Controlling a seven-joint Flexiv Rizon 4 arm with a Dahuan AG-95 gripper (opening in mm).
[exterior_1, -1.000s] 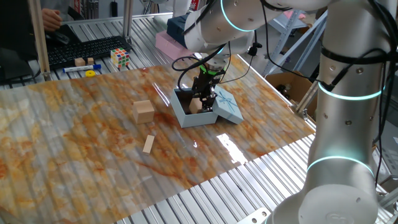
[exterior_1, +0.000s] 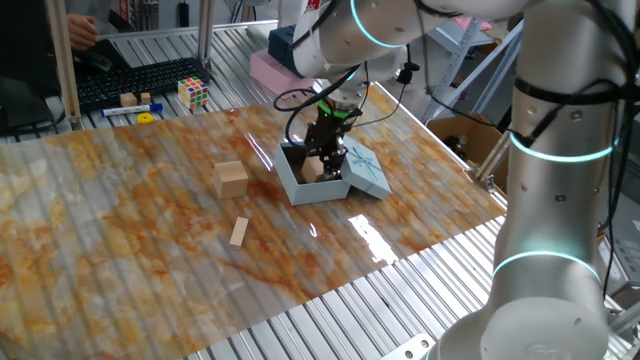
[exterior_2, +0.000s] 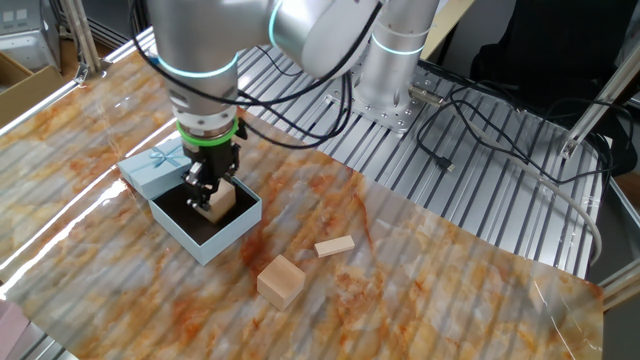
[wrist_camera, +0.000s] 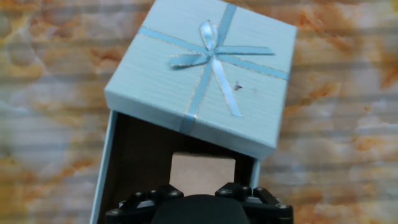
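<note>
A light-blue gift box (exterior_2: 207, 245) stands uncovered in part, its dark inside showing. Its lid (wrist_camera: 249, 87), with a ribbon bow, leans across one side of the box. Inside the box is a wooden block (wrist_camera: 202, 173). My gripper reaches down into the box at this block, its black fingers (wrist_camera: 165, 193) apart at either side of the block's near part. Whether they press on it is hidden. From outside, the gripper (exterior_2: 206, 194) looks right against the block (exterior_2: 220, 202).
On the marbled tabletop lie a wooden cube (exterior_2: 281, 283) and a thin wooden piece (exterior_2: 334, 246), both clear of the box. A puzzle cube (exterior_1: 193, 93), a marker (exterior_1: 132, 109) and a keyboard (exterior_1: 140, 85) are beyond the far edge. Much of the tabletop is bare.
The gripper and wrist have shifted only very slightly at the box. Block, box and lid look to be in about the same places.
</note>
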